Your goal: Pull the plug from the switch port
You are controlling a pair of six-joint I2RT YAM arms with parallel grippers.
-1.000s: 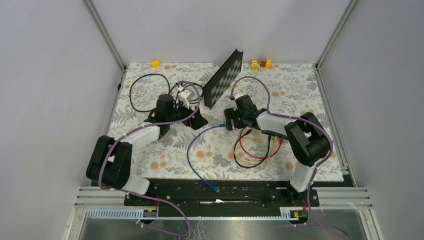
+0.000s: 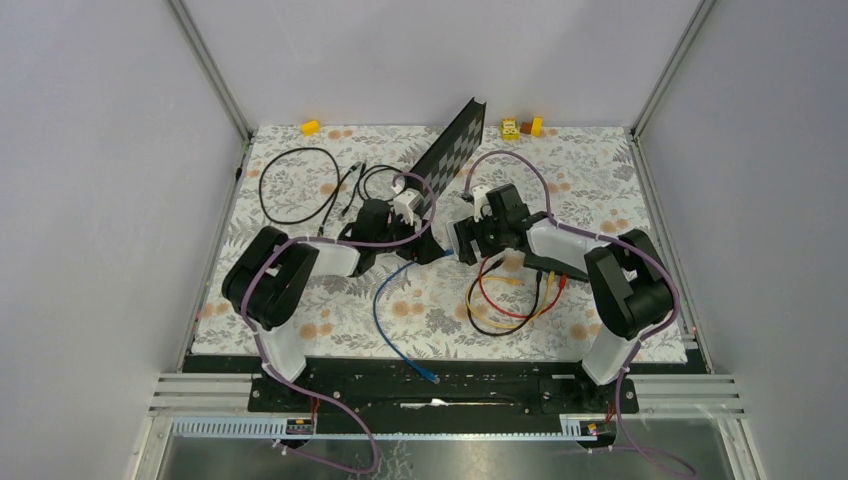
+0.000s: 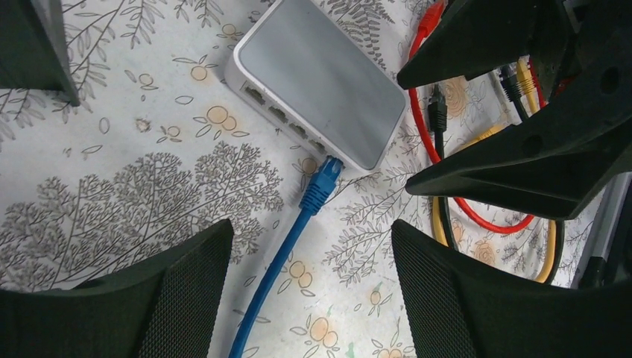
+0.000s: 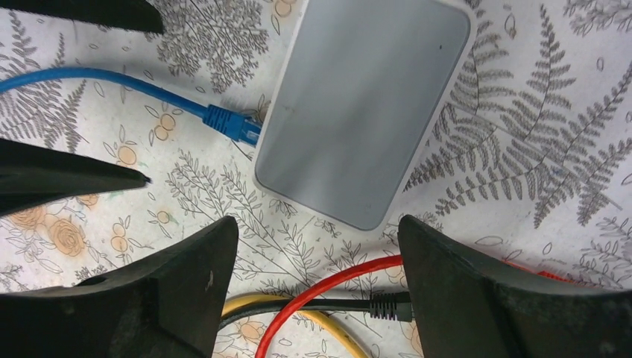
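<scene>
A small silver switch (image 3: 320, 82) (image 4: 361, 104) lies on the patterned mat, with a blue cable's plug (image 3: 322, 179) (image 4: 232, 125) in a port at one end of its port side. My left gripper (image 2: 425, 245) hangs over the blue cable, fingers apart, nothing between them. My right gripper (image 2: 470, 240) is above the switch's near edge, also open and empty. In the top view the two grippers mostly hide the switch.
Red (image 3: 499, 224), yellow and black cables lie right of the switch. A checkered board (image 2: 445, 155) stands behind the grippers, with black cables at back left and small yellow pieces at the back edge.
My left gripper has moved right, toward the switch and the blue plug. The right arm has shifted slightly.
</scene>
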